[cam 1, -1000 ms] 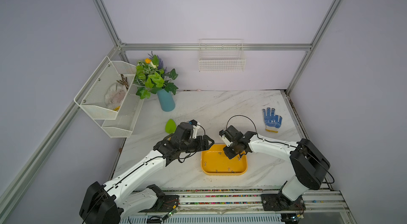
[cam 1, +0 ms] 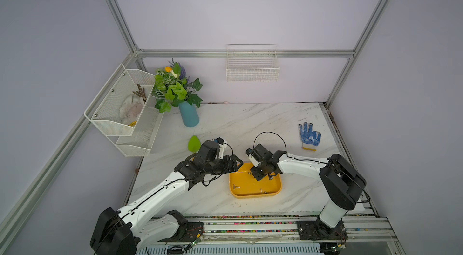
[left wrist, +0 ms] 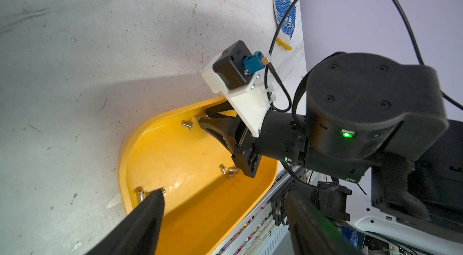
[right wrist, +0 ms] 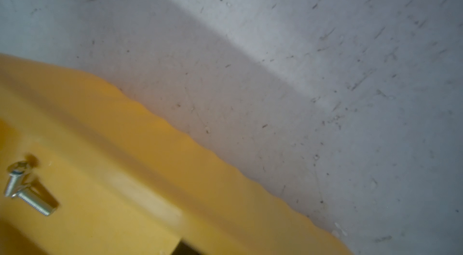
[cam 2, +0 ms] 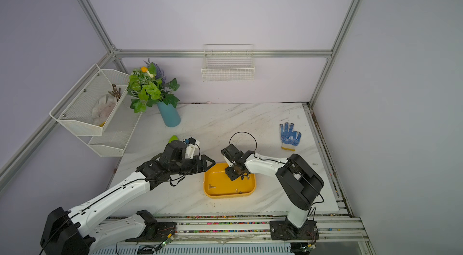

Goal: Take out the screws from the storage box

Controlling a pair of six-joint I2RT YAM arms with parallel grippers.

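Observation:
The yellow storage box (cam 1: 246,187) sits at the front of the table, with several silver screws inside, some seen near its wall (right wrist: 33,199) in the right wrist view. My right gripper is down inside the box at its far end, beside a screw; I cannot tell whether it holds it. My left gripper (cam 1: 236,163) hangs above the box's left part, its blurred fingers apart at the bottom of the left wrist view, with nothing seen between them.
A blue glove (cam 1: 309,135) lies at right. A vase of flowers (cam 1: 189,114) stands back left, a green leaf (cam 1: 194,143) below it. A white shelf (cam 1: 123,110) hangs at left. The back middle of the table is clear.
The right arm has shifted slightly left and toward the back over the box. My left arm has barely moved.

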